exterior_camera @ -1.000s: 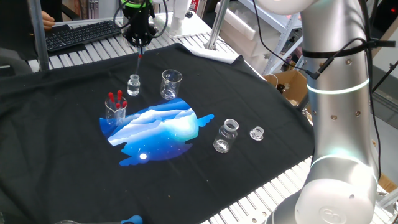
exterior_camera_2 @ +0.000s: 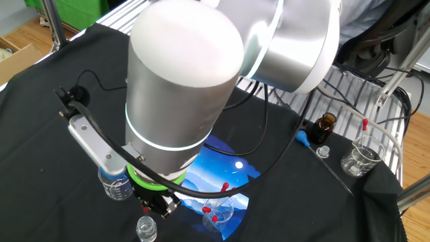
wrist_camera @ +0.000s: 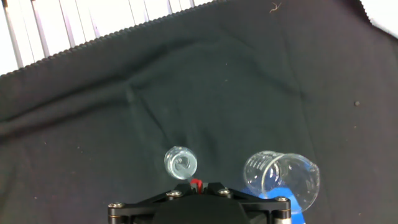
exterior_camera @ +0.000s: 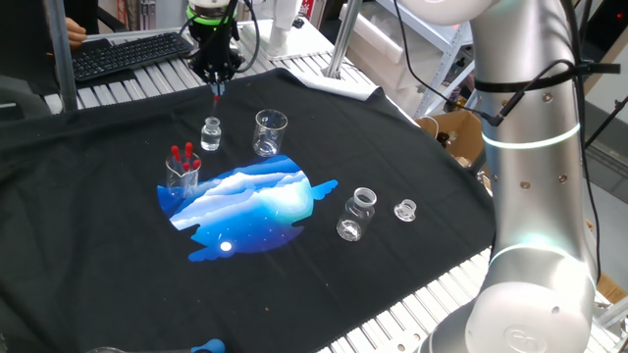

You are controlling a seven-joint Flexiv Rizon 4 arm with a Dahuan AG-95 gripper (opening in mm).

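My gripper (exterior_camera: 218,86) points down at the far side of the black cloth, shut on a thin dropper with a red bulb (exterior_camera: 216,98). Its slim stem runs down to the mouth of a small clear glass bottle (exterior_camera: 211,135); whether the tip is inside cannot be told. In the wrist view, the red bulb (wrist_camera: 197,185) shows between the fingertips, and the bottle (wrist_camera: 181,163) stands just beyond, slightly left. From exterior view 2, the gripper (exterior_camera_2: 160,204) is partly covered by the arm, with the bottle (exterior_camera_2: 146,228) below it.
An empty beaker (exterior_camera: 270,133) stands right of the bottle. Another beaker (exterior_camera: 183,175) holds several red-topped droppers at the blue picture's (exterior_camera: 250,211) edge. A wide-mouthed jar (exterior_camera: 356,215) and its glass stopper (exterior_camera: 405,210) are further right. A brown bottle (exterior_camera_2: 323,128) stands in exterior view 2.
The gripper has come down and a little to the left with the dropper, bringing the red bulb closer to the bottle. The glassware on the cloth has not moved.
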